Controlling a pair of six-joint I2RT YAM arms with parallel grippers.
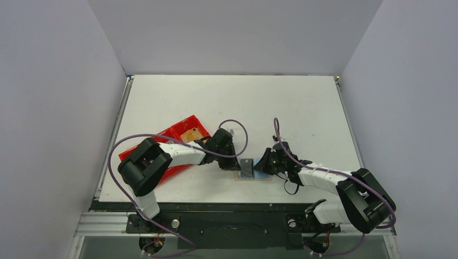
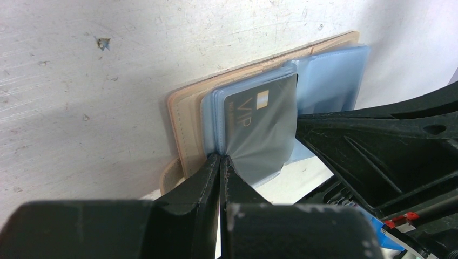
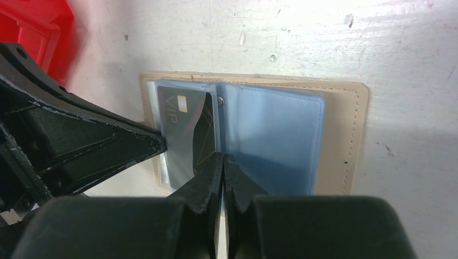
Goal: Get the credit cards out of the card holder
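The card holder (image 1: 254, 179) lies open on the table, its tan cover (image 3: 341, 156) under clear bluish sleeves (image 3: 275, 132). A dark grey VIP card (image 2: 264, 116) sits inside the upper sleeve on the holder's left half. My left gripper is shut, its tips at that sleeve's left edge; whether film is pinched there is hard to tell. At the same sleeve's right edge, near the holder's middle, are the tips of my right gripper. Its fingers stand very close together, and I cannot make out whether anything is between them.
A red bin (image 1: 172, 174) with compartments stands behind the left arm; tan things lie in it. The table's back (image 1: 237, 100) and right side are clear. Both grippers are close together over the holder.
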